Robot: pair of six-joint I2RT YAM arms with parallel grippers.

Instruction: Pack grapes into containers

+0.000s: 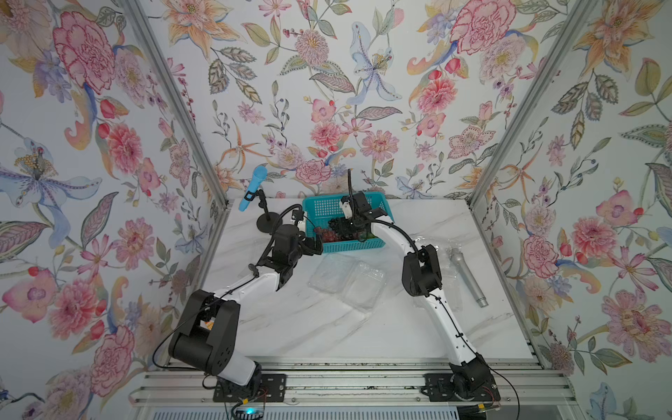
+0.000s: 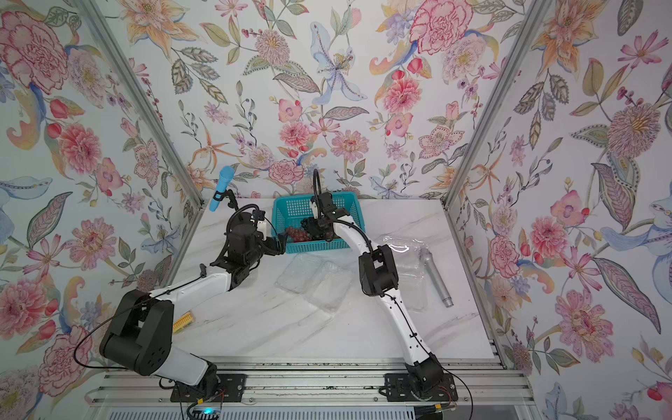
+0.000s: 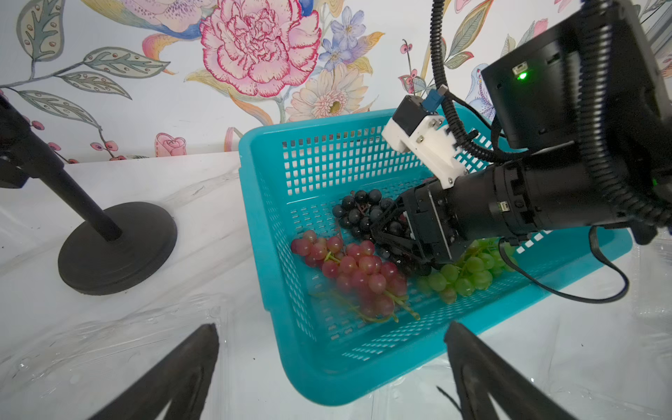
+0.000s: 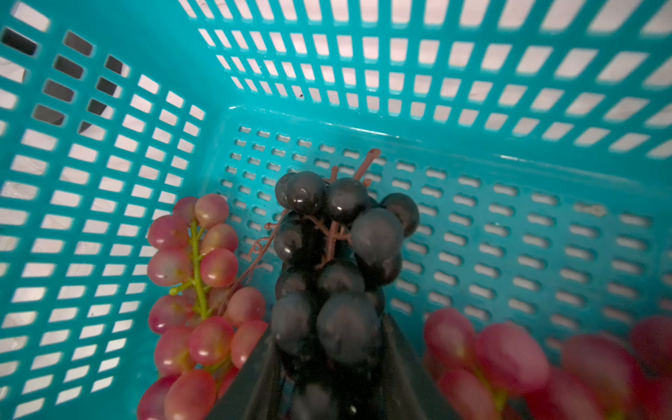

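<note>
Bunches of grapes lie in a teal basket [image 3: 280, 343] at the table's back. My right gripper reaches into it, its part-open fingers on either side of a bunch of black grapes [image 4: 339, 276]. Whether both fingers touch the grapes I cannot tell. Red grapes [image 4: 199, 294] lie left of that bunch, and more red grapes [image 4: 518, 357] lie to its right. Green grapes [image 3: 465, 273] show beneath the right arm in the left wrist view. My left gripper is open and empty, in front of the basket's left end. Clear plastic containers [image 1: 364, 285] lie before the basket.
A black stand [image 3: 119, 245] with a blue microphone [image 1: 252, 187] is left of the basket. More clear packaging [image 2: 413, 290] and a grey tube [image 2: 436, 278] lie to the right. The front middle of the table is bare.
</note>
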